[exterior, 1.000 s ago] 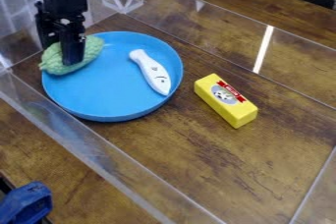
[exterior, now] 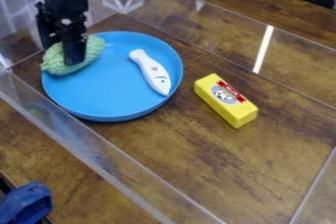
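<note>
The black gripper (exterior: 71, 41) reaches down from the top left to the left side of a blue plate (exterior: 105, 100). It is shut on a pale green, rounded soft object (exterior: 66, 63) there; its fingertips are partly hidden in it. A white item with a small dark marking (exterior: 152, 71) lies on the right half of the plate.
A yellow box (exterior: 226, 100) with a red and white label lies on the wooden table (exterior: 223, 159) right of the plate. A blue object (exterior: 24, 204) sits at the lower left corner. The table's right side is mostly clear.
The gripper has shifted very slightly to the right with the green object; the plate and other items look the same.
</note>
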